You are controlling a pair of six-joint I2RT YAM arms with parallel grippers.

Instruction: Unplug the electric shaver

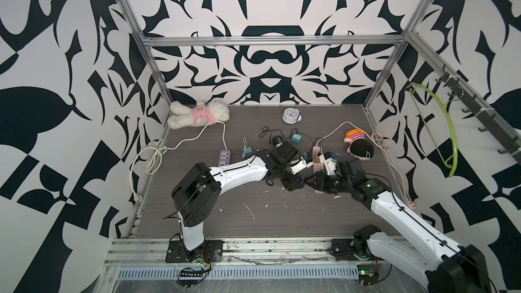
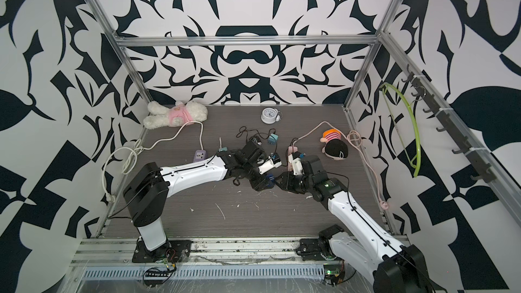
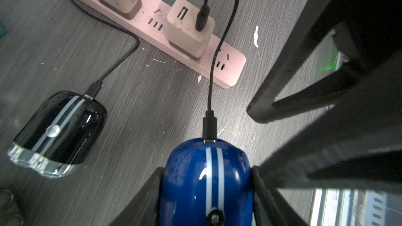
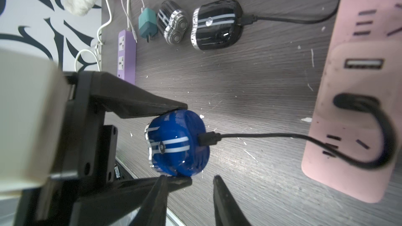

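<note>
My left gripper is shut on a glossy blue electric shaver, one finger on each side. A black cable plug sits in the shaver's end. Its cable loops to a beige USB adapter on the pink power strip. In the right wrist view, my right gripper has its fingers apart with nothing between them. The plug and cable lie just beyond its fingertips. The left wrist view shows the right gripper's dark fingers close beside the blue shaver.
A black shaver, also cabled, lies nearby, with another shaver and a teal plug beside it. A purple power strip, teddy bear, doll and white clock stand farther off. The front table is clear.
</note>
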